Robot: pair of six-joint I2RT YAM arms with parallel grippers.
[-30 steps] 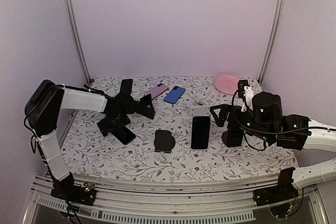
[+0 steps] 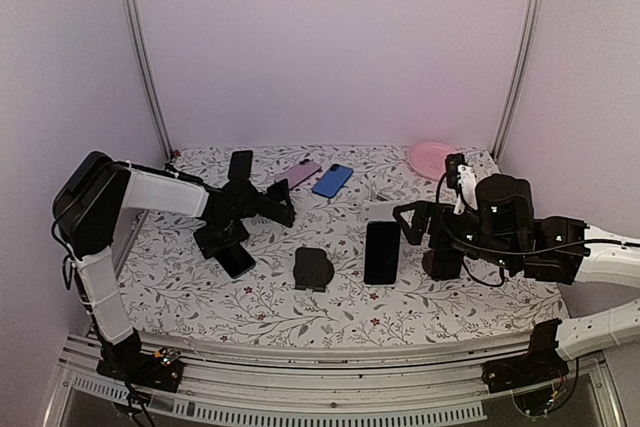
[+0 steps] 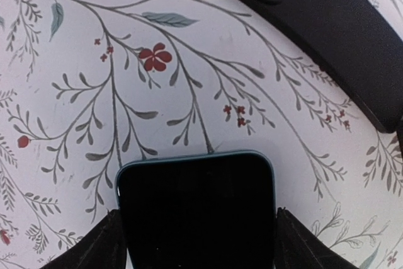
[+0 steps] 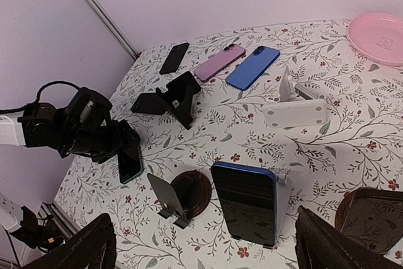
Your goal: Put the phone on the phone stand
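A black phone (image 2: 236, 261) lies flat at the left of the table; in the left wrist view its top end (image 3: 196, 200) sits between the fingertips of my left gripper, which are at both long sides; whether they grip it I cannot tell. Dark stands appear at the centre (image 2: 313, 267) and behind the left arm (image 4: 179, 102). A phone (image 4: 244, 203) stands upright at centre right. My right gripper (image 2: 415, 222) is open above the right side, with nothing between its fingers.
A pink phone (image 2: 297, 172), blue phone (image 2: 332, 180), white stand (image 4: 295, 113) and pink plate (image 2: 432, 157) are at the back. Another dark stand (image 4: 371, 218) is at the right. The front strip of table is clear.
My left gripper has shifted very slightly over the phone at the left. The right arm has moved slightly left.
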